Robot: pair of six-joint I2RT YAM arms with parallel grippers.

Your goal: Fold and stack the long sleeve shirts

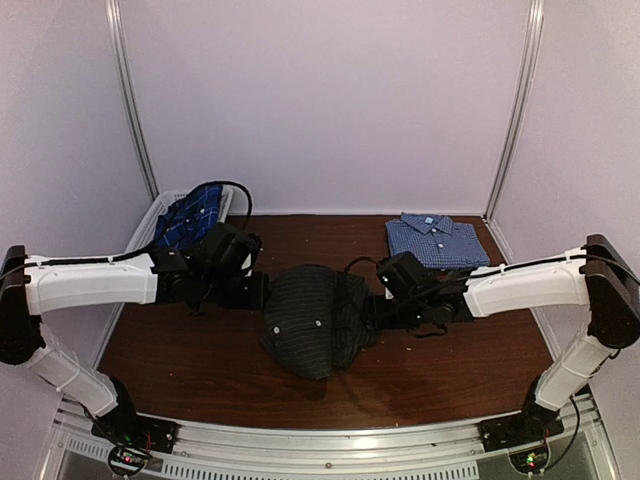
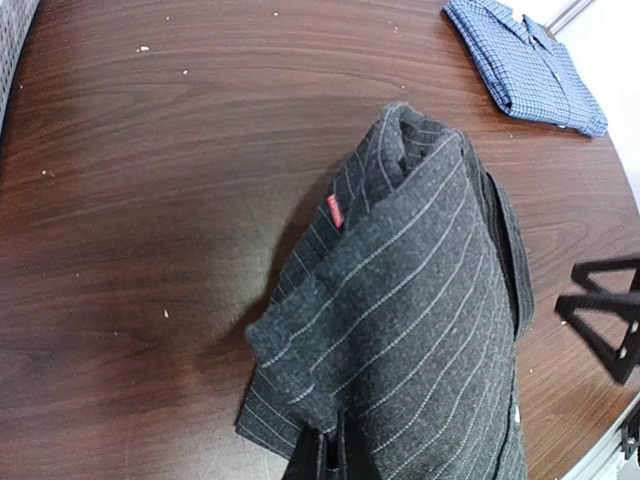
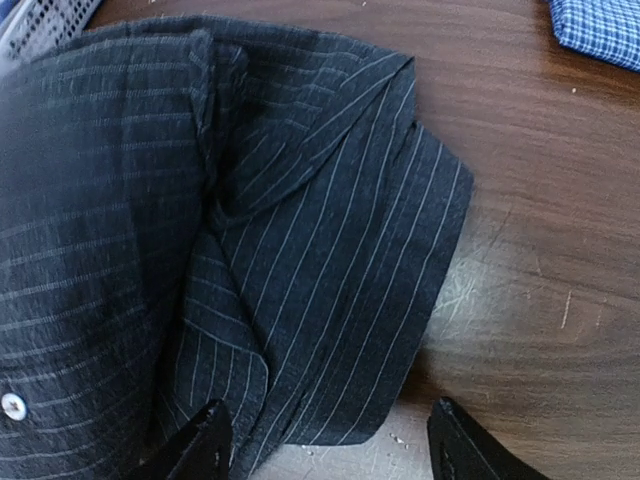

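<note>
A dark grey pinstriped shirt lies bunched and partly folded at mid-table, a white button showing on its front. At its left edge my left gripper is shut, the striped cloth gathered at its fingertips. Over the shirt's right side hangs my right gripper, its fingers spread well apart with the layered cloth below and between them; no grip on it shows. Far right on the table rests a neatly folded blue checked shirt.
Behind the left arm stands a white basket with a dark blue plaid shirt in it. Bare wood table extends in front and to the right of the grey shirt. White walls enclose the back and sides.
</note>
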